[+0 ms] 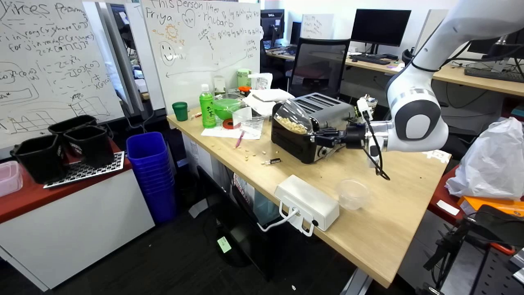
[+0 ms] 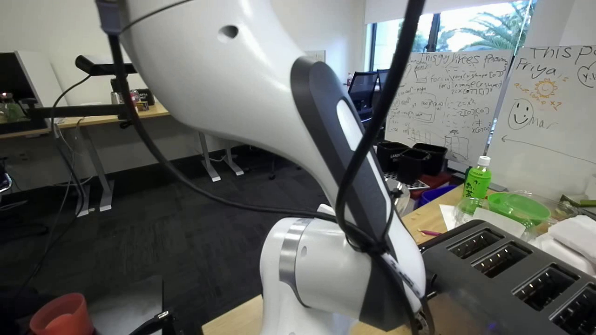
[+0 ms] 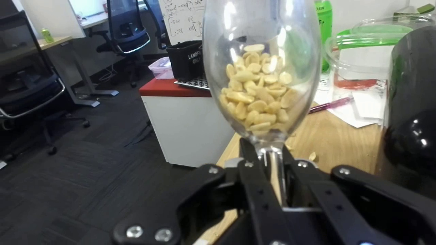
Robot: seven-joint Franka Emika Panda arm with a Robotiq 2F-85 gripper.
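Note:
A clear stemmed glass [image 3: 261, 45] is held by its stem, with my gripper shut on it. Pale nuts [image 3: 257, 94] fill the lower part of its bowl. In exterior view 1 the glass [image 1: 293, 117] leans toward the left, in front of the black end of the toaster, with the nuts lying along its lower side. The gripper [image 1: 317, 135] is to the right of the bowl, in the air above the table. In exterior view 2 my arm blocks sight of the gripper and glass.
A toaster [image 1: 321, 110] stands on the table behind the glass. A clear plastic cup [image 1: 352, 194] and a white box [image 1: 307, 201] are at the front edge. A marker [image 1: 271, 161], scattered nuts, a green bottle [image 1: 207, 106] and a green bowl [image 1: 226, 108] lie leftward.

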